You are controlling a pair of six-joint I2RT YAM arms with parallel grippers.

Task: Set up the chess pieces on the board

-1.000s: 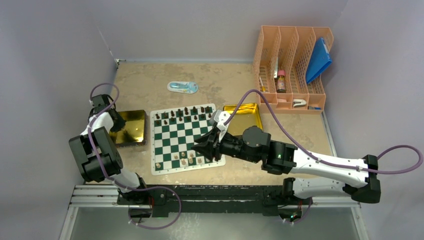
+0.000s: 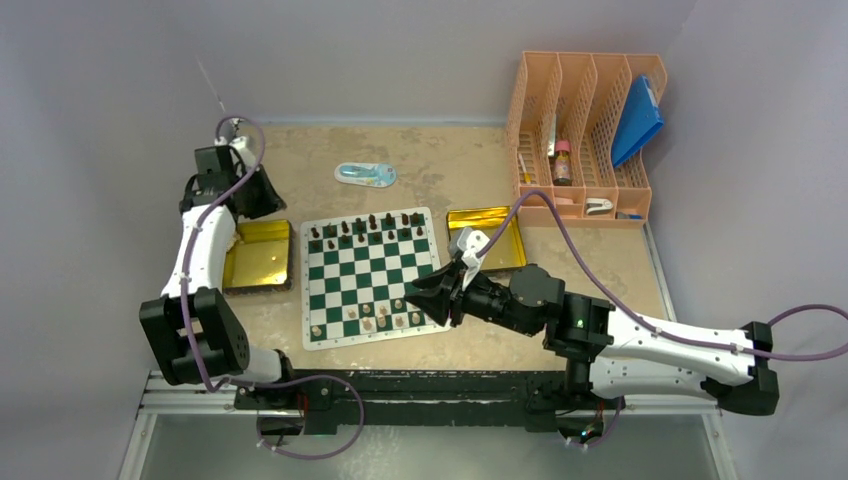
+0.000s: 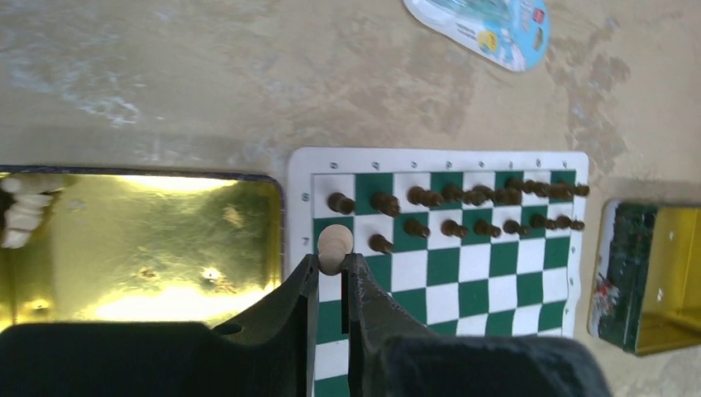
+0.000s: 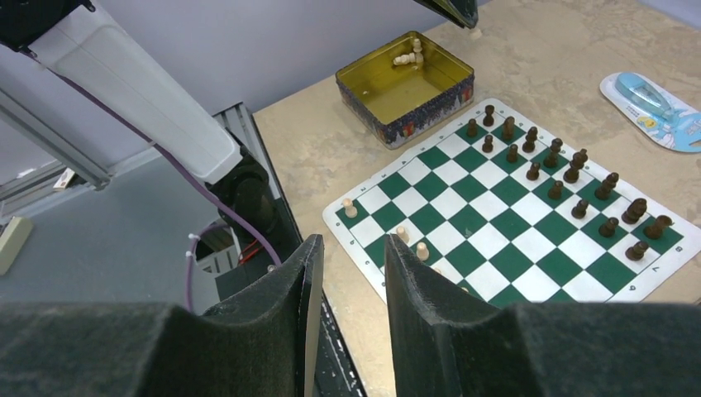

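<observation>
A green-and-white chessboard (image 2: pixel 355 280) has dark pieces (image 3: pixel 384 204) in rows at the back and several pale pieces (image 4: pixel 421 251) toward the front. My left gripper is raised near the board's back left corner, shut on a white piece (image 3: pixel 334 241). More white pieces (image 3: pixel 29 203) lie in the left tray's left end. My right gripper hangs over the board's right front, its fingers apart with nothing seen between them.
A second gold tray (image 2: pixel 485 217) sits right of the board. A blister pack (image 2: pixel 365 174) lies behind it, and a pink organizer (image 2: pixel 536 120) stands at the back right. Table behind the board is mostly clear.
My left gripper has risen out of the left tray toward the back and right, a white piece in it. The right arm has shifted slightly to the right.
</observation>
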